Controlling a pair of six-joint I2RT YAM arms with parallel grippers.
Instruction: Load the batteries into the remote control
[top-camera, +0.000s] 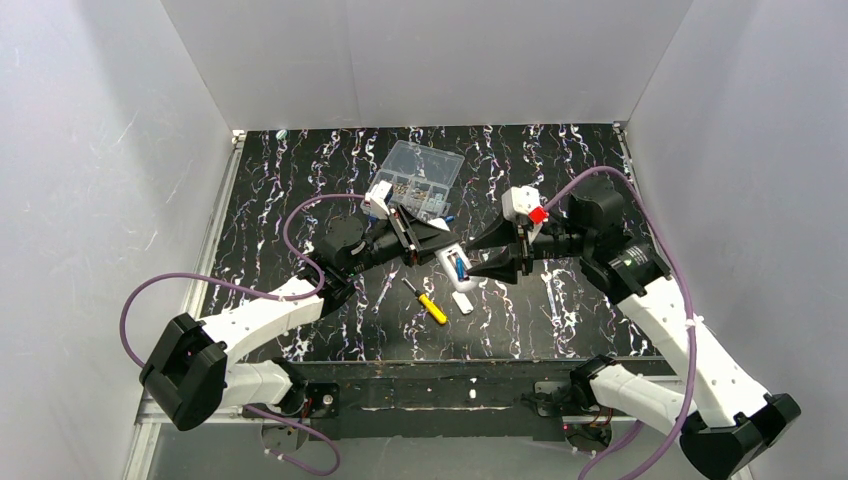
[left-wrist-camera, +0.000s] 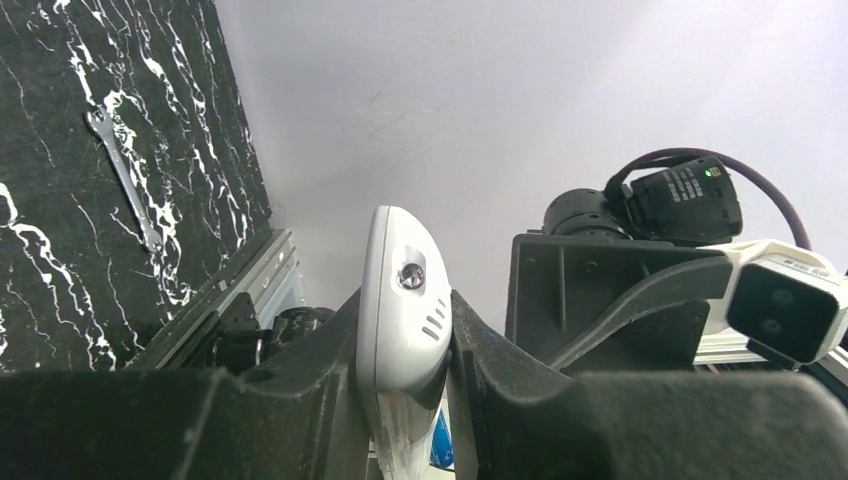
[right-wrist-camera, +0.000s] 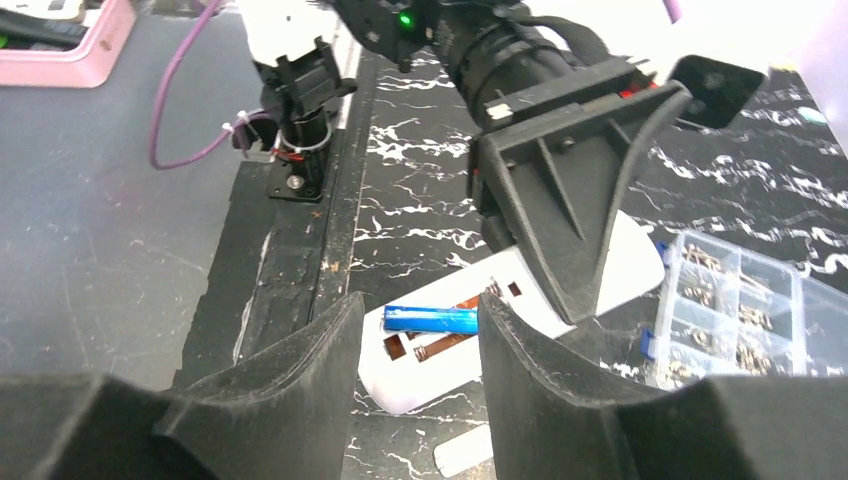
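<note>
My left gripper (top-camera: 437, 240) is shut on one end of the white remote control (top-camera: 460, 276), holding it above the table. In the left wrist view, the rounded end of the remote (left-wrist-camera: 405, 310) stands between its fingers. One blue battery (right-wrist-camera: 432, 320) lies at the battery compartment, slanted across its line in the right wrist view; whether it is fully seated cannot be told. Beside the compartment, my right gripper stands open, its fingers apart with a gap beside the battery. On the table below rests the white battery cover (top-camera: 462, 302).
A yellow screwdriver (top-camera: 432, 308) lies left of the cover. The clear parts box (top-camera: 432, 160) stands behind the arms, holding small hardware. A wrench (top-camera: 552, 299) lies to the right. The front right of the marble tabletop is mostly clear.
</note>
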